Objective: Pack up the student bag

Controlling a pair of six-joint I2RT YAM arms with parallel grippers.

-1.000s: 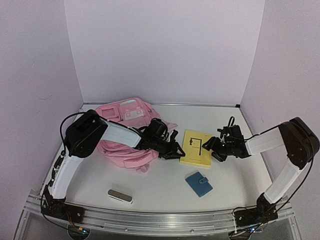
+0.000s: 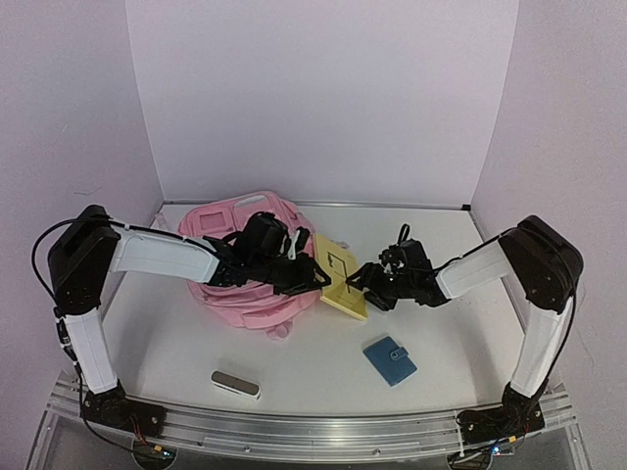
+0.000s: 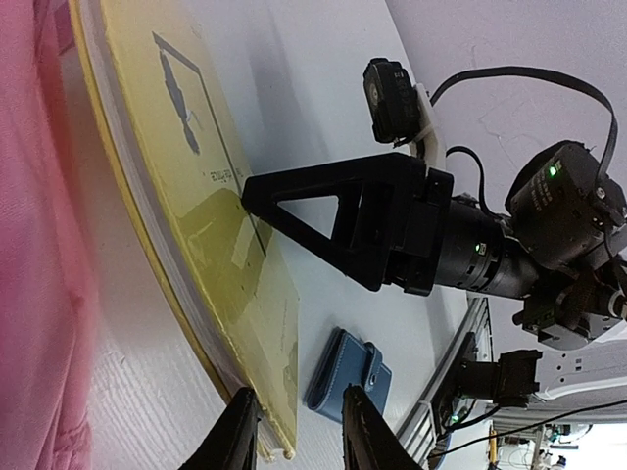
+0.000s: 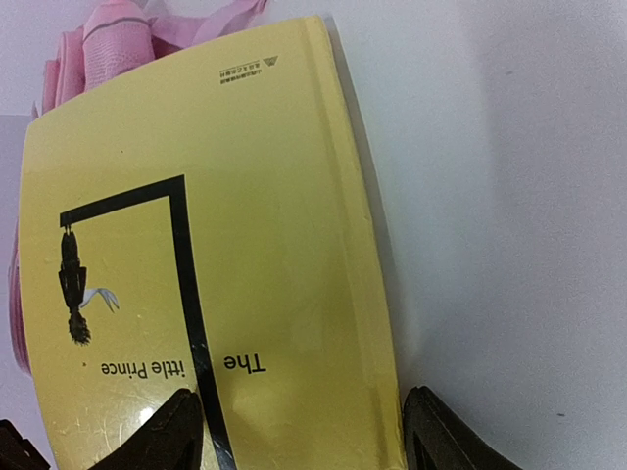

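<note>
A yellow book (image 2: 340,272), The Little Prince, is held tilted between both grippers beside the pink bag (image 2: 257,304). My left gripper is at its left side; its fingers stand apart, and the book's lower corner shows between them with a gap to one finger. On the other side, my right gripper has its fingers spread wide, one over the cover and the other along the book's right edge. In the left wrist view, a right fingertip (image 3: 257,196) touches the cover. The book's underside is hidden.
A blue wallet-like notebook (image 2: 390,360) lies flat in front of the book. Near the front left rests a grey-and-white case (image 2: 235,384). Free table surface extends on the right and in the front middle.
Both grippers and the book have moved left toward the bag. The book lay flatter on the table earlier and now leans at a steep tilt. The bag has stayed nearly still.
</note>
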